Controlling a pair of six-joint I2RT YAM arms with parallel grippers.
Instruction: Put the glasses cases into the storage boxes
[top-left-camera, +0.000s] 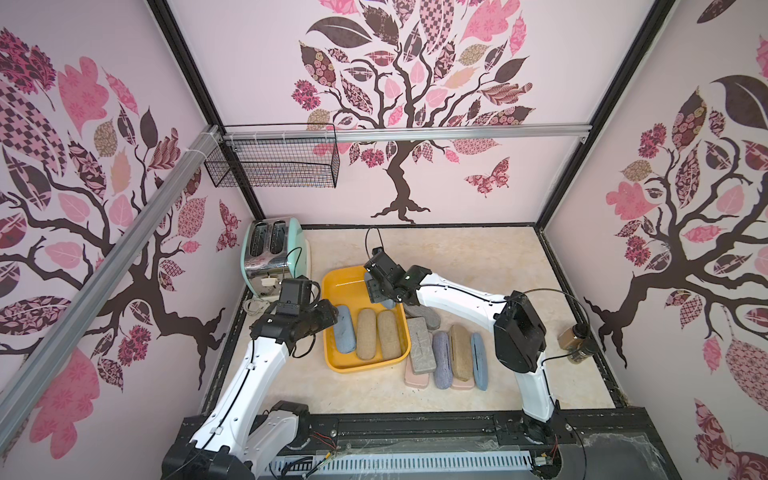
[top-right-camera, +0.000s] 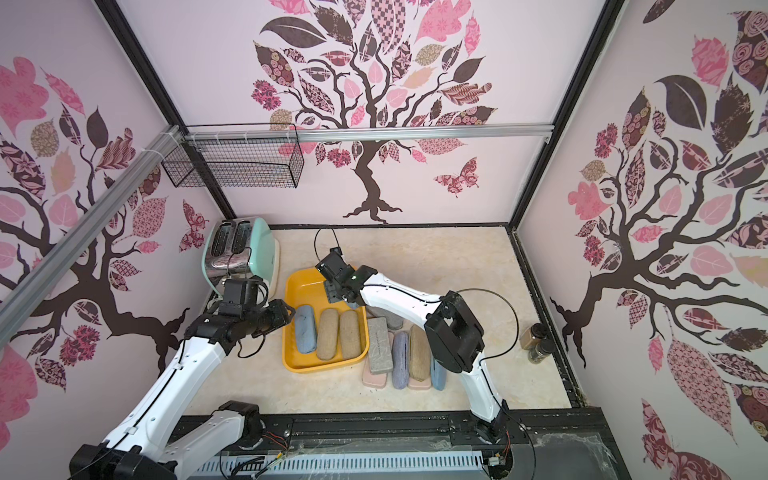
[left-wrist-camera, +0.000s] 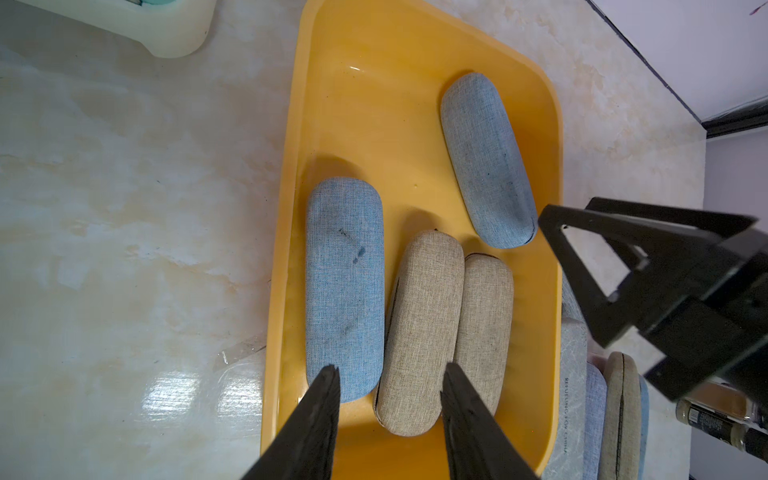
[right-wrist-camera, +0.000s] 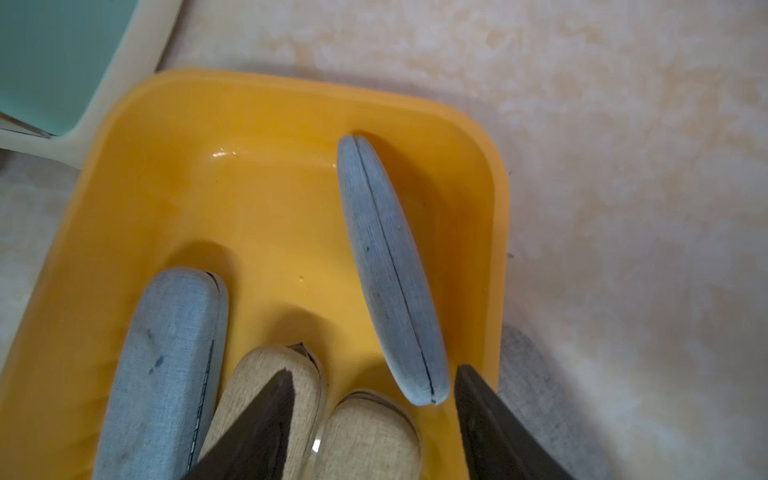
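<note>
The yellow box (left-wrist-camera: 384, 112) holds four glasses cases: a blue one (left-wrist-camera: 344, 280) at the left, two tan ones (left-wrist-camera: 420, 328) beside it, and a grey-blue one (right-wrist-camera: 392, 264) along the far right wall. My left gripper is open above the box's left side, nothing between its fingers. My right gripper is open above the box's right part, over the end of the grey-blue case, holding nothing. More cases in grey, lavender (top-left-camera: 442, 360), tan (top-left-camera: 461, 352), blue and pink lie on the table right of the box.
A mint toaster (top-left-camera: 272, 248) stands behind the box at left. A wire basket (top-left-camera: 272, 160) hangs on the rail above. Small jars (top-left-camera: 572, 340) stand at the right edge. The table behind the box is clear.
</note>
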